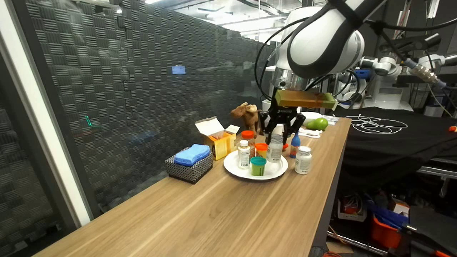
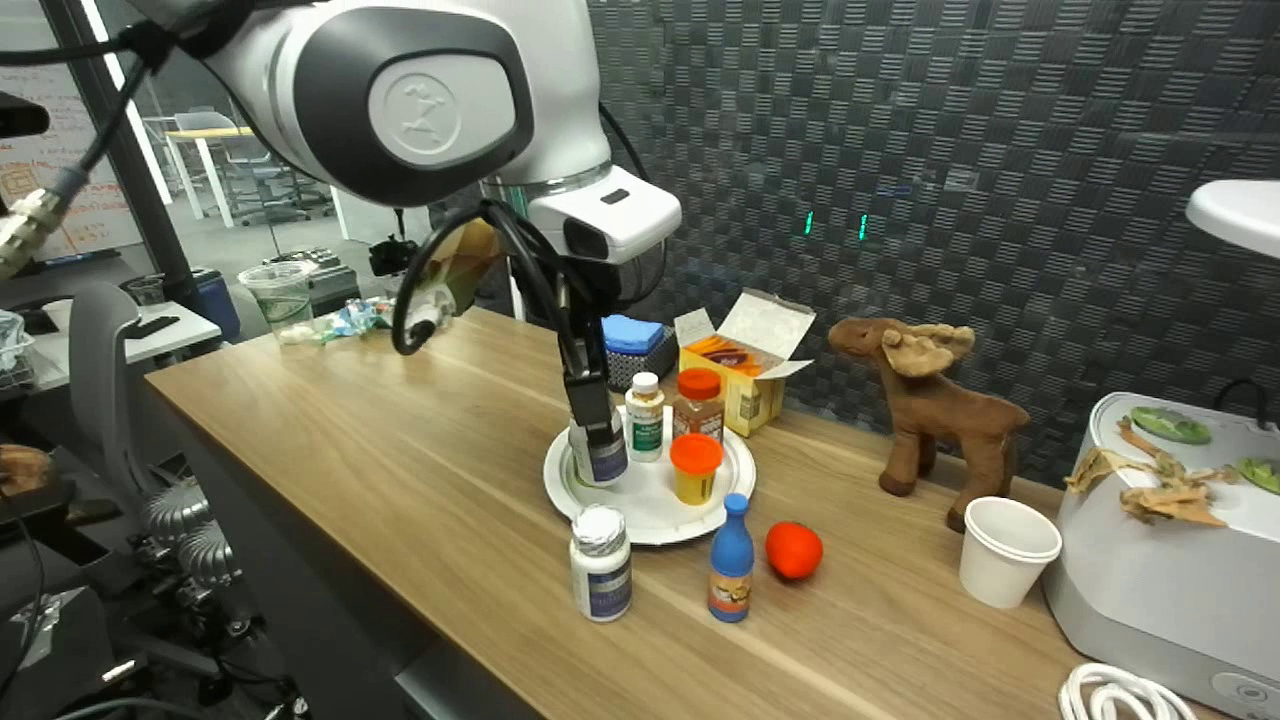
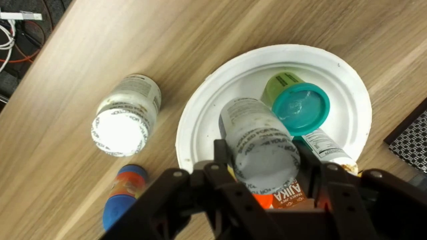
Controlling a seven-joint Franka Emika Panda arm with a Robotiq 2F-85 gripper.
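Note:
My gripper is shut on a white pill bottle (image 3: 256, 132) with a printed seal band round its cap. The held bottle (image 1: 275, 150) is over the right part of the white plate (image 1: 233, 169); whether its base touches the plate, I cannot tell. On the plate stand a green tub with a teal lid (image 1: 258, 166), a small white-capped bottle (image 2: 645, 416), a red-lidded spice jar (image 2: 698, 406) and a yellow tub with an orange lid (image 2: 695, 468). A second white pill bottle (image 2: 601, 564) stands upright on the table beside the plate.
Close to the plate are a blue bottle (image 2: 731, 558) and a tomato (image 2: 794, 550). Behind it stand an open yellow box (image 1: 222, 143) and a mesh box with a blue cloth (image 1: 188, 165). A toy moose (image 2: 930, 408) and a paper cup (image 2: 1008, 552) stand farther off. The table's near stretch (image 1: 205, 218) is bare.

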